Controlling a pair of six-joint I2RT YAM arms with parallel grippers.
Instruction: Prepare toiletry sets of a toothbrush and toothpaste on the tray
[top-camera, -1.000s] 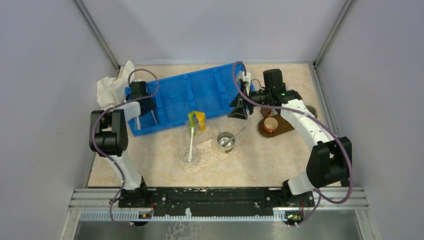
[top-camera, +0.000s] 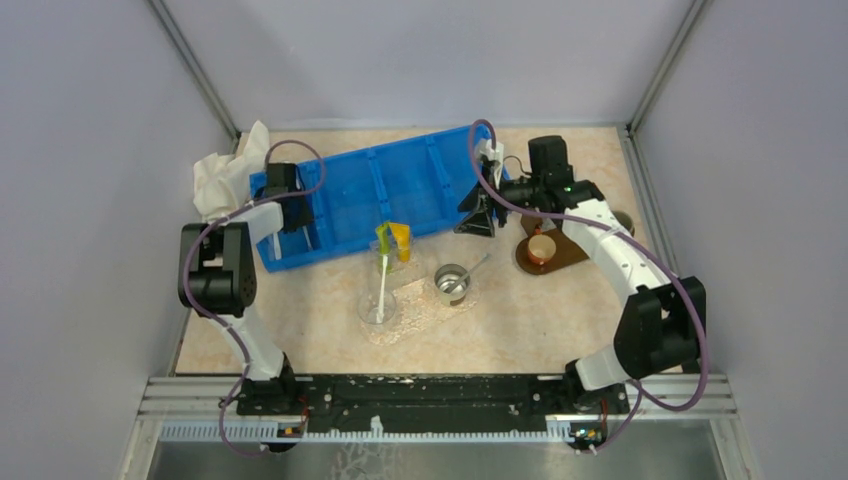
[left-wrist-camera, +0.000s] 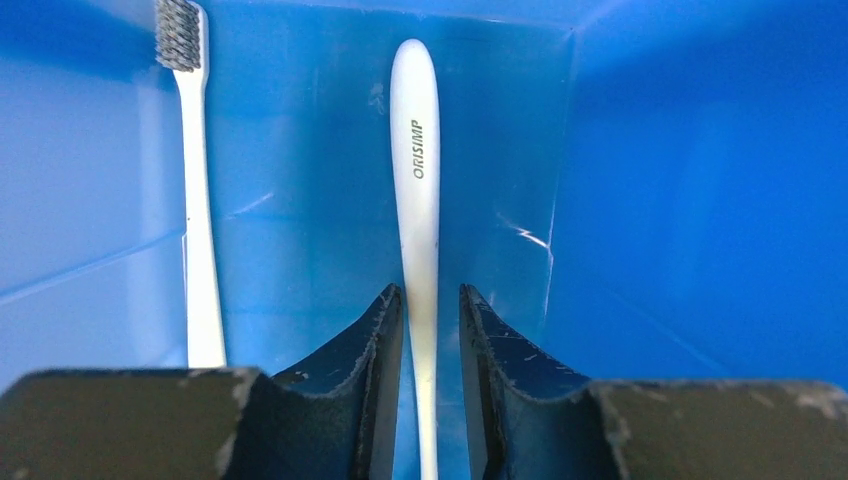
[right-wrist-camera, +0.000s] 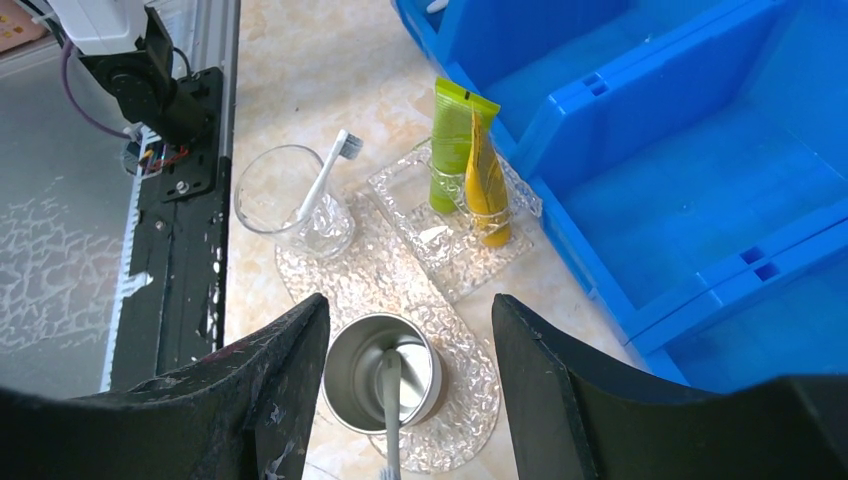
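Observation:
My left gripper is down in the left compartment of the blue organizer (top-camera: 350, 200), part open, its fingertips either side of a white toothbrush handle (left-wrist-camera: 416, 150) marked ORISIMP. A second toothbrush (left-wrist-camera: 200, 210) lies along that compartment's left side. My right gripper stands open above the table. Below it a metal cup (right-wrist-camera: 348, 400) holds a grey brush. A clear glass (right-wrist-camera: 260, 200) holds a white toothbrush (right-wrist-camera: 322, 178); green (right-wrist-camera: 447, 150) and yellow (right-wrist-camera: 485, 185) tubes stand in a clear holder, on or beside a clear textured tray (right-wrist-camera: 470, 420).
A white cloth (top-camera: 215, 180) lies at the back left. A brown board (top-camera: 570, 255) with a small cup (top-camera: 540, 248) sits under the right arm. The table's front is clear either side of the tray.
The left arm has shifted very slightly over the left compartment. The right arm and the objects on the table look unchanged.

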